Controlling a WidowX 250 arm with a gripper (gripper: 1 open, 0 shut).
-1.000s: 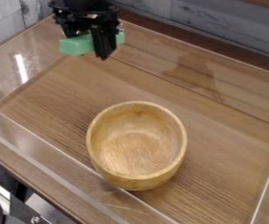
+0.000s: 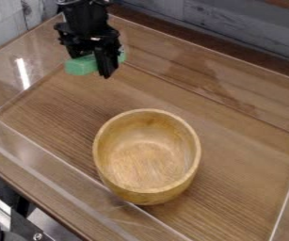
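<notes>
My black gripper (image 2: 106,58) is in the upper left of the camera view, shut on a green block (image 2: 81,66) held above the wooden surface. A round light wooden bowl (image 2: 147,162) sits in the lower middle, apart from the gripper, with nothing visible inside it.
The wooden table (image 2: 234,122) is clear to the right of the bowl and gripper. A grey edge or wall runs along the back right, and the table's left edge shows at the lower left.
The gripper and green block are slightly lower in the view than one second ago. The bowl has not moved.
</notes>
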